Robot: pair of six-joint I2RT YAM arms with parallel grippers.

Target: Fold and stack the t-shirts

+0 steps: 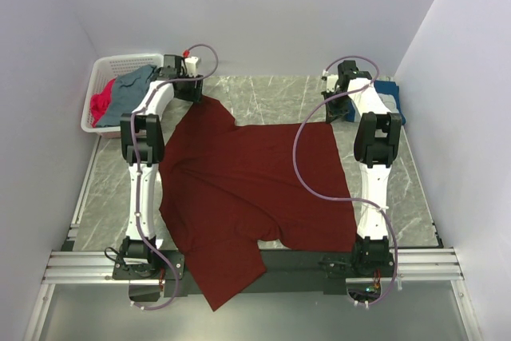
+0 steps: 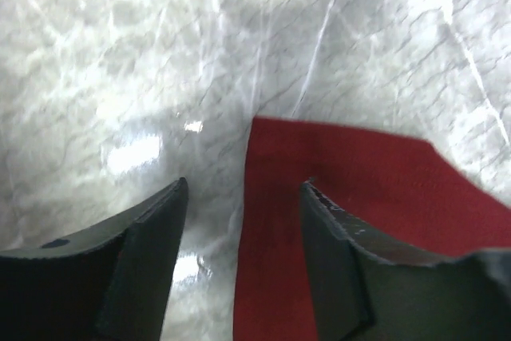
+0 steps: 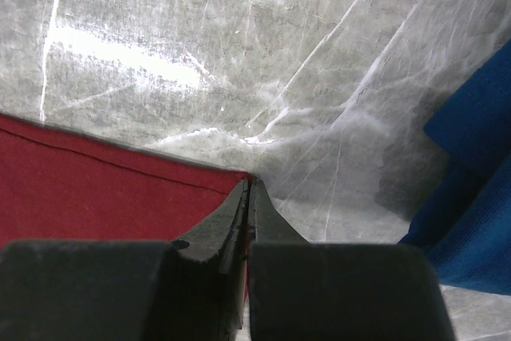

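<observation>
A dark red t-shirt (image 1: pixel 255 165) lies spread over the table, one sleeve hanging past the front edge. At its back right corner my right gripper is shut on the shirt's hem, as the right wrist view shows. My left gripper stands open over the back left sleeve end (image 2: pixel 335 145). In the left wrist view one finger (image 2: pixel 156 237) is over bare table, the other over red cloth. The sleeve corner lies just ahead of the fingertips.
A white basket (image 1: pixel 89 101) with grey-blue and red clothes stands at the back left. Folded blue cloth (image 3: pixel 479 173) lies right of my right gripper. Bare table (image 1: pixel 267 97) shows behind the shirt.
</observation>
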